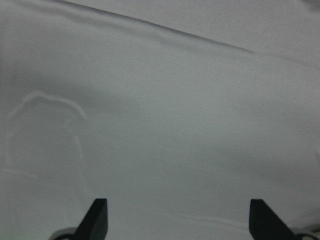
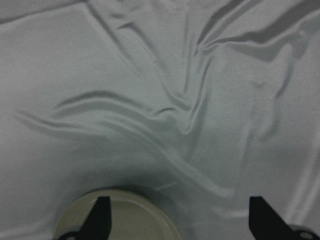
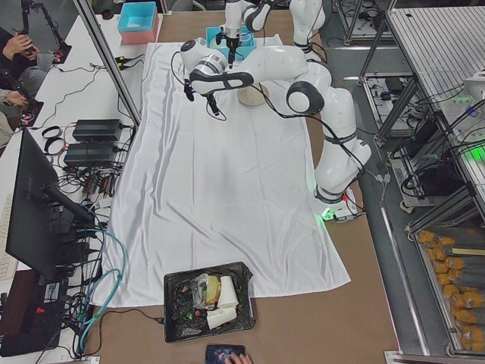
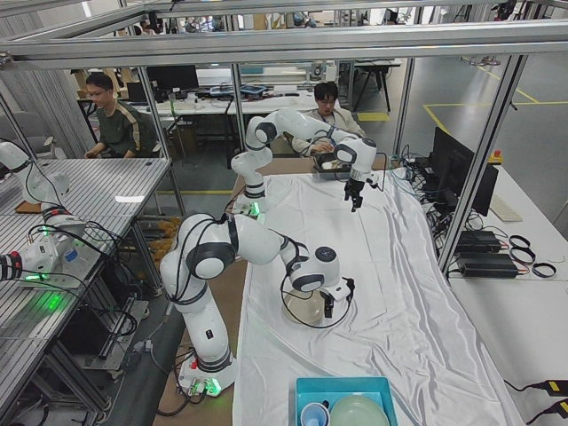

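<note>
My left gripper (image 4: 353, 200) hangs open over the white cloth (image 3: 189, 197), with only cloth beneath it in the left wrist view. My right gripper (image 4: 333, 306) is open beside a pale round plate (image 4: 300, 311), whose rim shows at the bottom of the right wrist view (image 2: 145, 220). Nothing shows between either gripper's fingers.
A blue tray (image 4: 342, 386) with a green plate (image 4: 359, 413) and a cup (image 4: 315, 414) stands at one end. A black tray (image 3: 174, 303) of items lies at the other. The middle cloth is clear.
</note>
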